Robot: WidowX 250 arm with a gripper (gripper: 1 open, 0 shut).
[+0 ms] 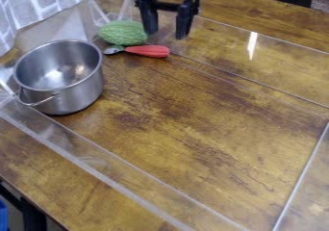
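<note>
My black gripper (167,17) hangs at the top middle of the view, its two dark fingers apart with nothing seen between them. Below it on the left lies a green bumpy bitter melon (122,34). Just under that, a utensil with a red handle (148,51) lies flat, its metal end pointing left. A large steel pot (61,74) stands at the left.
The wooden table (206,129) is clear across the middle and right. Clear panels line its left and right edges, and a pale translucent sheet rises at the upper left behind the pot.
</note>
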